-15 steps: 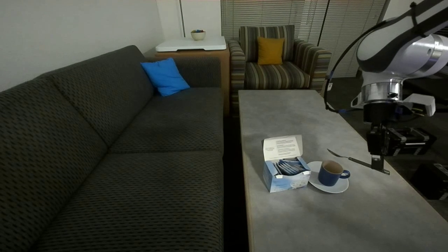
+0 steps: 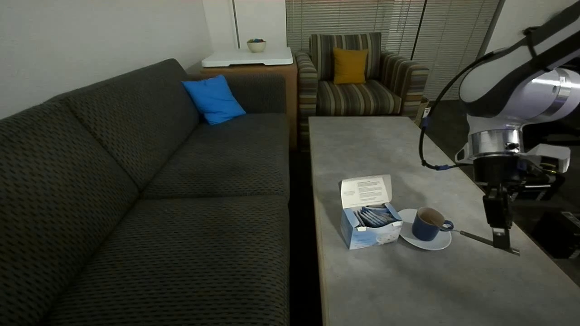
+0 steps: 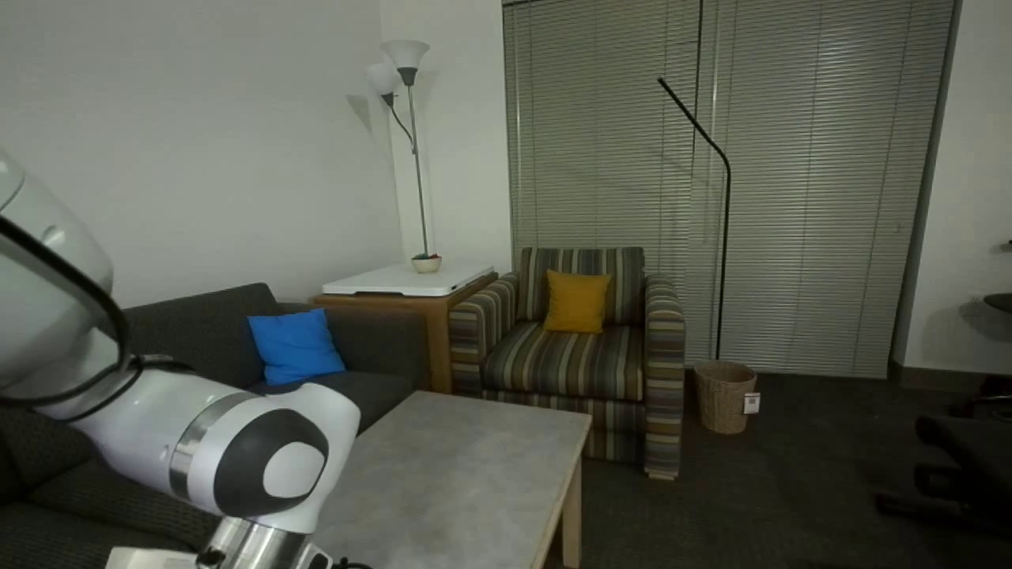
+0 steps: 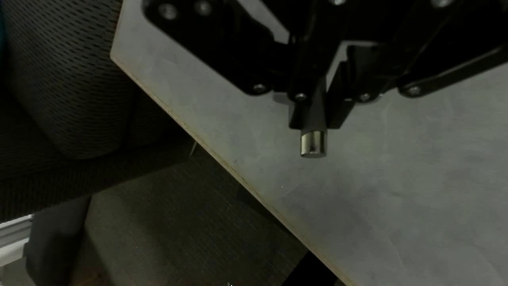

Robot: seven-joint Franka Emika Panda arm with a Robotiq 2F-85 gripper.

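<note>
My gripper [image 2: 501, 238] is low over the right side of the table, shut on the dark handle of a thin metal utensil [image 2: 477, 237]. The handle's metal end [image 4: 313, 143] sticks out past the fingers in the wrist view. Toward the left, the utensil's shaft reaches the handle of a blue cup [image 2: 426, 227]; its head is not clearly visible, and I cannot tell whether it is inside or behind the cup. Upright on a white saucer [image 2: 439, 242], the cup shows a brown inside.
Left of the saucer stands an open blue box [image 2: 371, 233] packed with several sachets, its lid raised. Bare grey table [image 2: 364, 146] stretches behind and in front of these things. A dark sofa [image 2: 217, 239] runs along the left.
With the utensil in it, my gripper has come nearer the front of the table. The utensil's head, earlier visible behind the cup, is now hidden or indistinct at the cup.
</note>
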